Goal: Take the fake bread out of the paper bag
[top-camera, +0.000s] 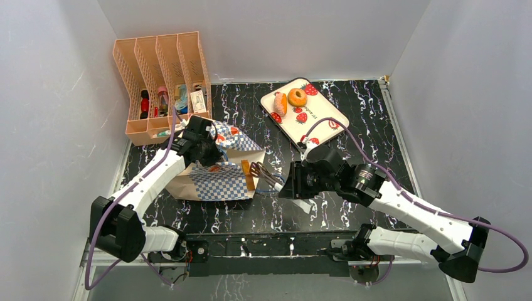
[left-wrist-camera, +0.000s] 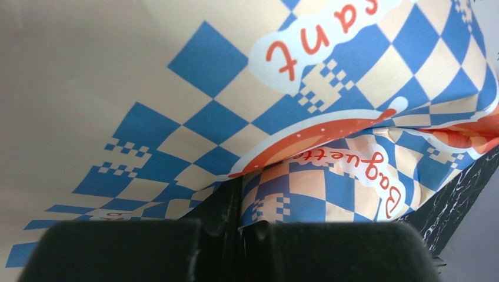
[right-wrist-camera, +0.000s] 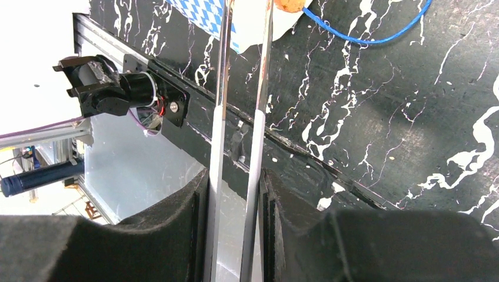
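Note:
The checked paper bag lies open toward the right at left-centre. My left gripper is at it; in the left wrist view its black fingers show along the bottom, the checked paper in front of them. An orange-brown piece of bread shows in the bag's mouth, also at the top edge of the right wrist view. My right gripper holds metal tongs with white handles between its fingers, pointing at that opening. A blue cord lies by the bag.
A strawberry tray at the back holds two fake breads. A tan organiser with small items stands back left. Dark marble table shows around the bag.

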